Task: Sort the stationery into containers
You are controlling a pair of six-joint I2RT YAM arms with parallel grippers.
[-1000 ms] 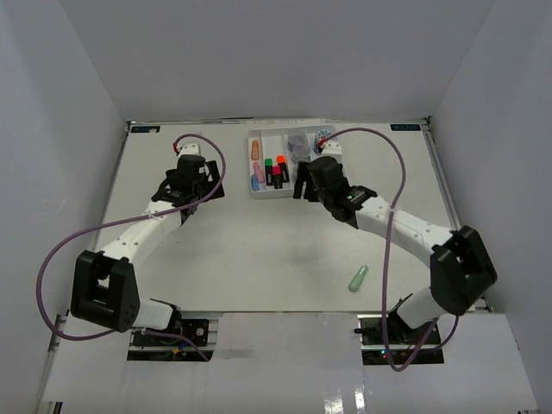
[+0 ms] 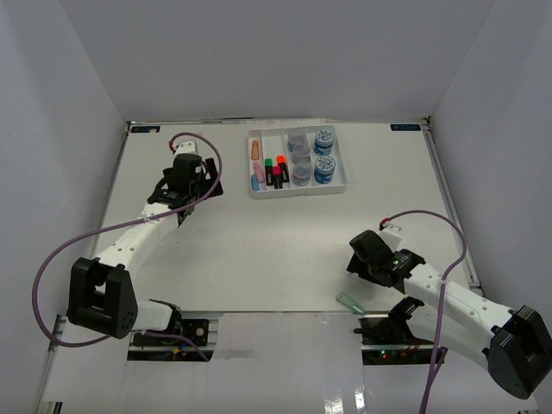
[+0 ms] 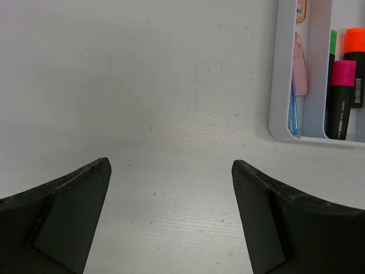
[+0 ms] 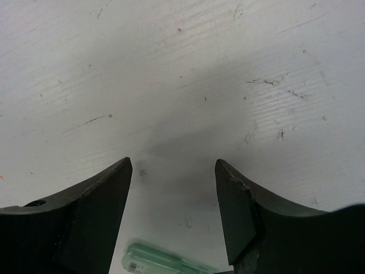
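Observation:
A green translucent tube (image 2: 349, 303) lies at the table's front edge, its right end at or past the edge in the top view. My right gripper (image 2: 366, 269) is just behind it, fingers apart; in the right wrist view the tube (image 4: 162, 260) lies at the bottom, below the gap and not gripped. At the back stands a white divided tray (image 2: 297, 191) with slim coloured items on the left, black highlighters (image 2: 278, 172) in the middle, and clear and blue round containers (image 2: 324, 168) on the right. My left gripper (image 2: 191, 184) hangs open and empty left of the tray.
The tabletop (image 2: 267, 250) between the tray and the front edge is bare. Grey walls (image 2: 276, 60) enclose the back and sides. A purple cable (image 2: 442, 319) loops over each arm.
My right arm has come from the tray to the front right of the table. The green tube has shifted toward the front edge and turned. My left arm has stayed almost still.

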